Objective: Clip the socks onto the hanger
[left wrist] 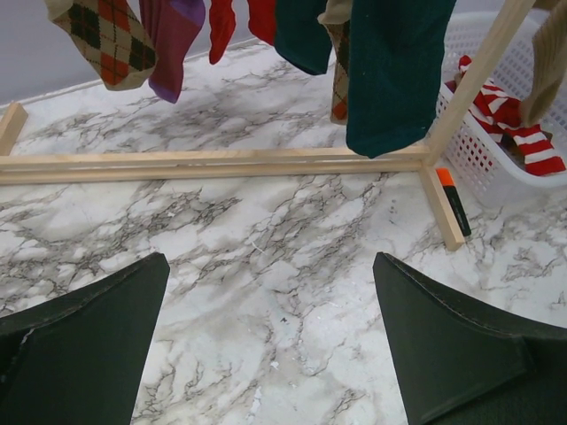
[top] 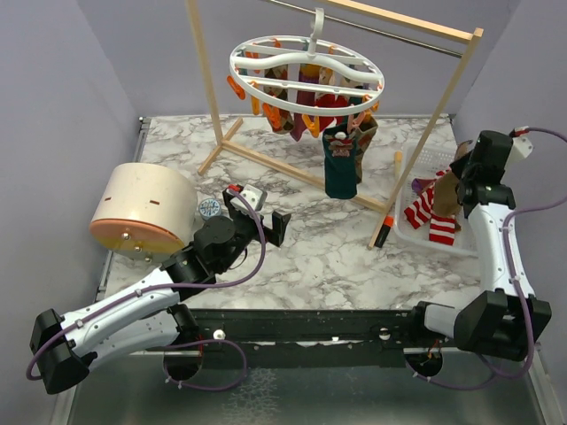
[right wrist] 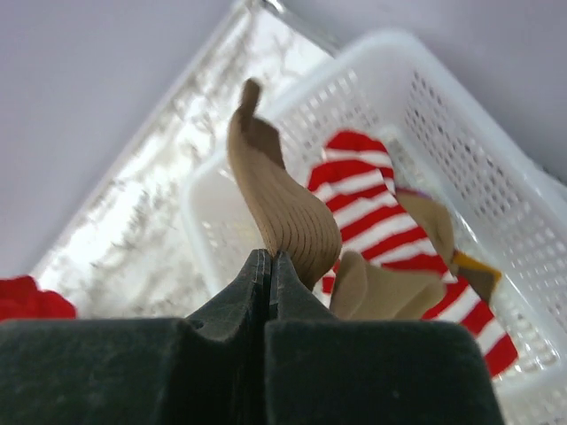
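Observation:
A white round hanger (top: 306, 84) with orange clips hangs from the wooden frame, holding several socks, including a teal one (top: 340, 164) at the front. My right gripper is shut on a brown sock (right wrist: 292, 212), lifted over the white basket (right wrist: 443, 124). Red-striped socks (right wrist: 381, 221) and other brown ones lie inside the basket. My left gripper is open and empty over the marble table, in front of the hanging socks.
A cream cylinder (top: 146, 199) stands at the left. The frame's wooden base (top: 292, 173) crosses the table. An orange-and-black tool (top: 384, 230) lies beside the basket. The table's front middle is clear.

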